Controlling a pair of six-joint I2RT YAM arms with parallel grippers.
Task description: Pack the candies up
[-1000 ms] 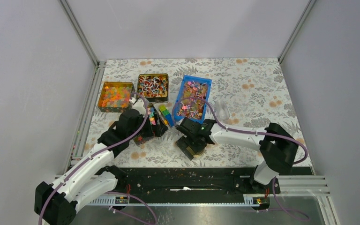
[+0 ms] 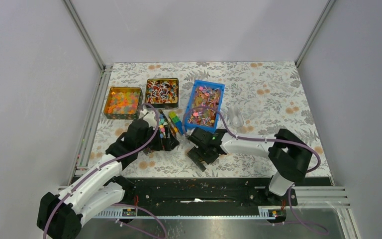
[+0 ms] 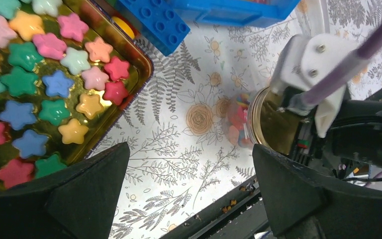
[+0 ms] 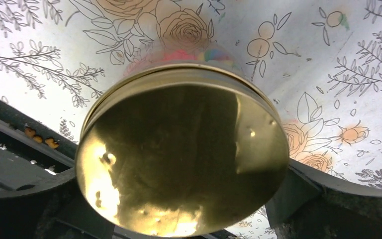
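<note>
My left gripper hangs open over the front left; beneath it the left wrist view shows a gold tin of star-shaped candies. My right gripper is low at the front middle, open around a round gold lid on a clear container of colourful candies; whether the fingers touch it is unclear. Candy fills a gold tin, another tin and a blue tray.
Blue and green toy bricks lie between the left arm and the blue tray. A clear empty item lies right of the tray. The back right of the table is free. The front edge is close below both grippers.
My left gripper has shifted slightly.
</note>
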